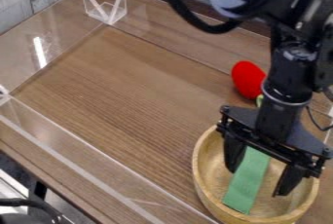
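My black gripper (271, 158) hangs open over a round tan bowl (209, 191) at the bottom right, its fingers reaching down around a flat green oblong piece (244, 191) lying in the bowl. The gripper hides part of the bowl and of the piece; whether its fingers touch the piece is unclear.
A red rounded object (248, 76) lies behind the gripper, with a small yellow-green thing partly hidden beside it. A white wire-like holder (104, 6) stands at the back left. The wooden table (104, 92) is clear through the middle and left.
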